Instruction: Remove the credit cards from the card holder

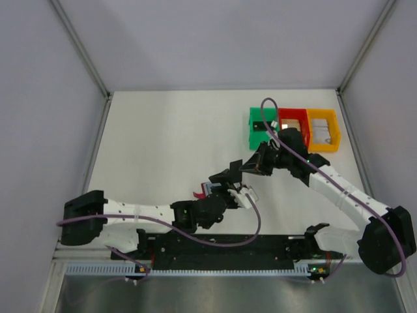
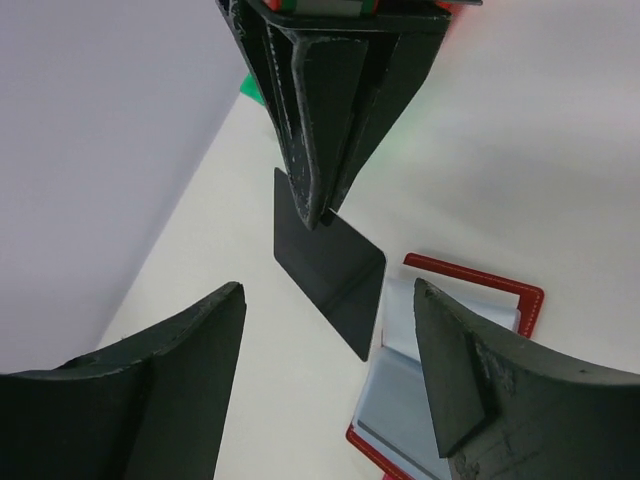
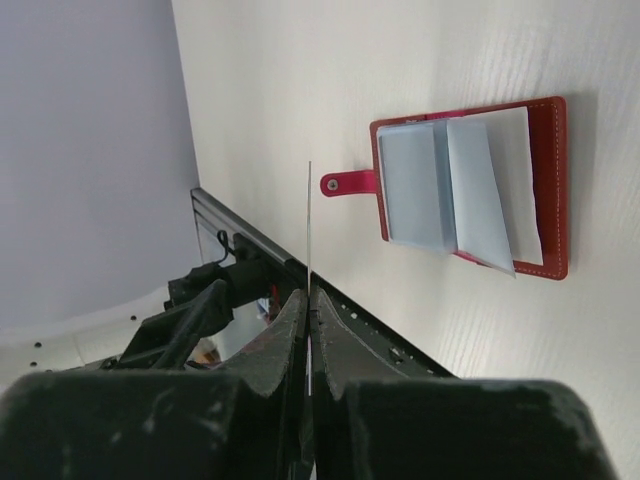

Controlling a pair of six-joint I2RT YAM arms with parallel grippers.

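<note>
A black card (image 1: 236, 171) hangs upright, held at its top edge by my shut right gripper (image 1: 242, 168); in the right wrist view it shows edge-on as a thin line above the fingertips. My left gripper is part open, its fingers either side of the card's lower corner, apparently not closed on it. The card holder (image 3: 545, 180) lies open below on the table, red with grey plastic sleeves and a pink strap (image 3: 350, 182); the left arm hides much of it in the top view.
Green (image 1: 257, 137), red (image 1: 303, 114) and yellow (image 1: 331, 120) trays stand at the back right with items in them. The left and middle back of the table (image 1: 163, 124) are clear.
</note>
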